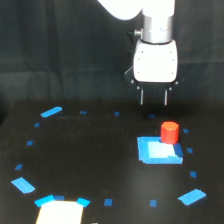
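A red, roughly hexagonal block rests at the back right of a blue square with a white centre, at the right of the dark table. Above and a little behind or to the left of the block, my gripper hangs with two thin fingers pointing down. The fingers stand apart, with nothing between them and clear dark space below. How far the fingertips are in depth from the block I cannot tell.
A cream-coloured block is cut off by the bottom edge at the left, with blue tape beside it. Small blue marks and tape strips dot the black table. Its middle and left are otherwise free.
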